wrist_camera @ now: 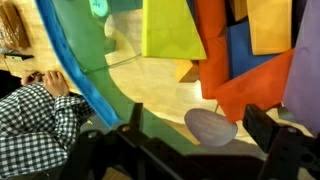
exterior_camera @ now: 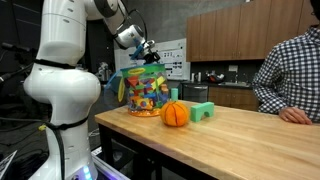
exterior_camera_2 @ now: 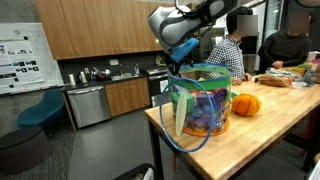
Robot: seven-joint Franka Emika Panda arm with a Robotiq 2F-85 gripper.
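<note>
My gripper stands open above a tall multicoloured container (exterior_camera: 147, 93) with a green rim, on the table's left part in exterior view 1. Nothing shows between the fingers. In the wrist view, yellow (wrist_camera: 172, 28), orange, red and blue pieces or panels fill the upper part, though I cannot tell which are loose. A greyish oval thing (wrist_camera: 210, 127) lies near the gap between the fingertips, below in the view. In exterior view 2, a blue strap (exterior_camera_2: 165, 135) hangs down the container's near side.
An orange pumpkin-like ball (exterior_camera: 175, 113) sits beside the container, with a green block (exterior_camera: 202, 111) behind it to the right. The wooden table (exterior_camera: 250, 140) is clear toward the right. A person in a checkered shirt (exterior_camera: 291, 75) stands at its far side.
</note>
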